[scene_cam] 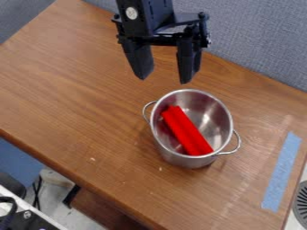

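Note:
A steel pot point(210, 115) with two loop handles stands on the wooden table, right of centre. Inside it a red bar-shaped object point(186, 131) lies at a slant. My black gripper point(166, 68) hangs above and behind the pot, its two fingers wide apart and nothing between them.
The wooden table point(72, 90) is bare on the left. A blue tape strip point(281, 171) lies at the right. A grey padded surface runs along the back; cables and a dark gap show beyond the lower left edge.

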